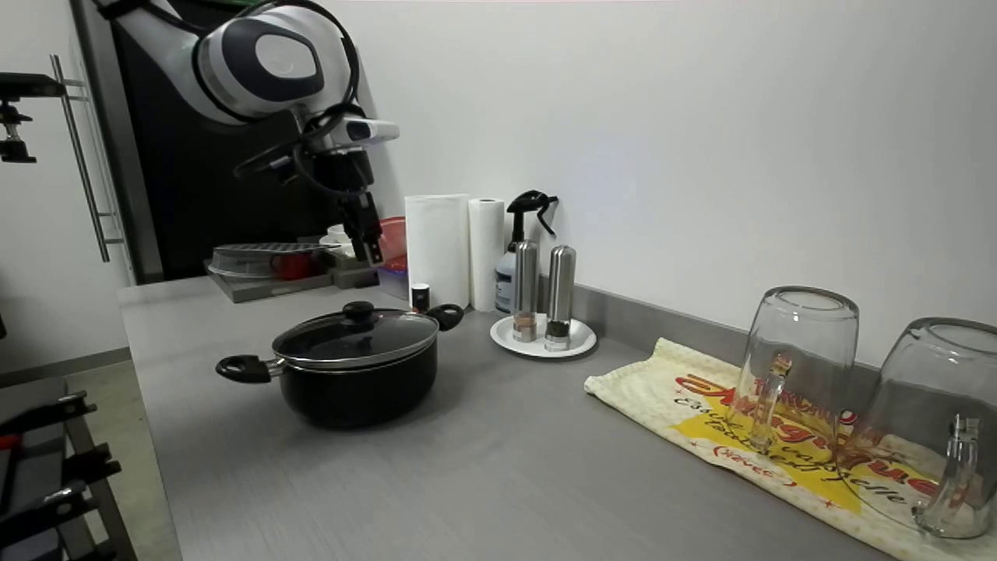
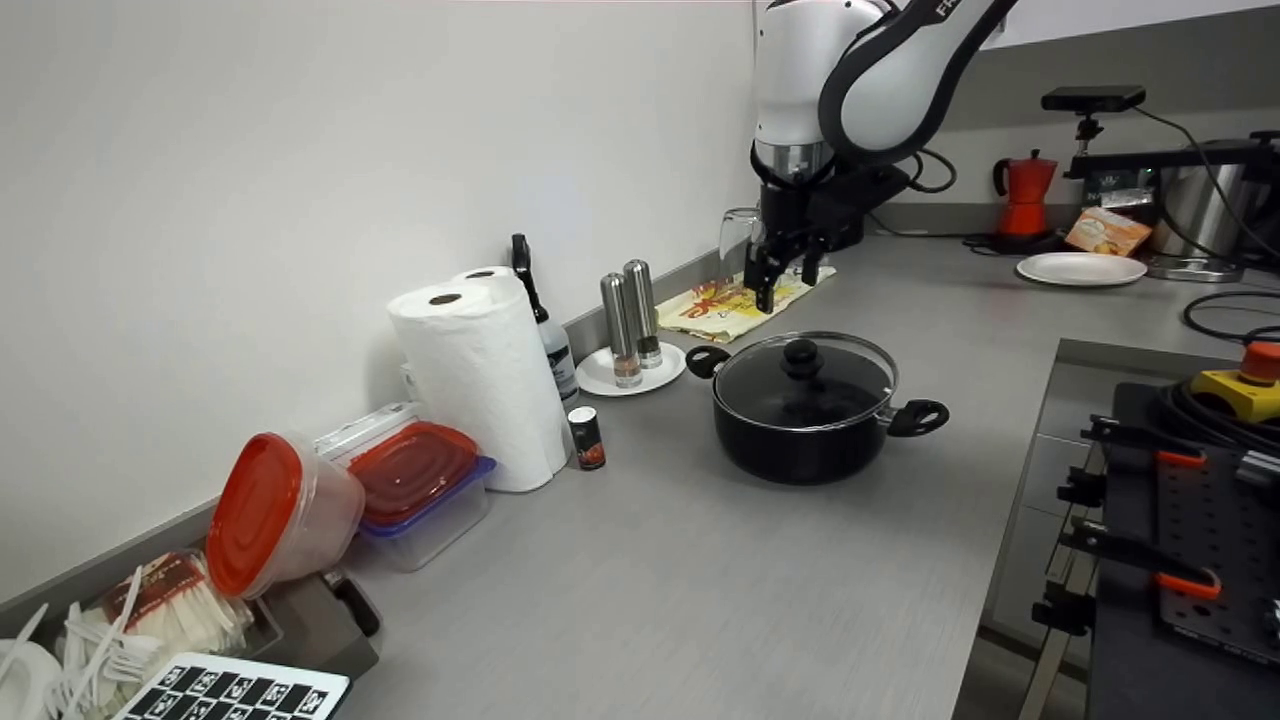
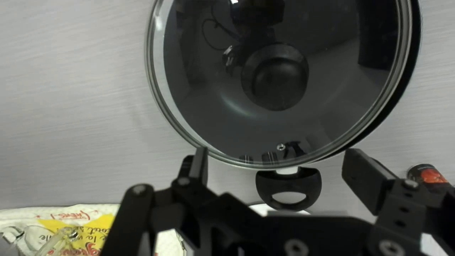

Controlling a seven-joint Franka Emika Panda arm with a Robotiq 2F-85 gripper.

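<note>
A black pot (image 1: 360,397) stands on the grey counter, covered by a glass lid (image 2: 840,390) with a round black knob (image 3: 279,76). Its two black side handles point in opposite directions; one handle (image 3: 290,187) appears between my fingers' lines in the wrist view, well below them. Above the pot hangs my gripper, pointing down and open, with nothing between its fingers. In exterior view 1 the gripper (image 1: 374,257) is clear of the lid, higher than the knob. From the other side, the gripper (image 2: 786,288) also shows apart from the pot.
Steel mills (image 1: 526,290) stand on a white plate (image 2: 660,377) near the wall. Paper towel rolls (image 1: 437,248), a spray bottle (image 1: 505,280) and a small spice jar (image 2: 587,438) are close by. Upturned glass mugs (image 1: 794,365) rest on a printed cloth (image 1: 645,379). The front counter is clear.
</note>
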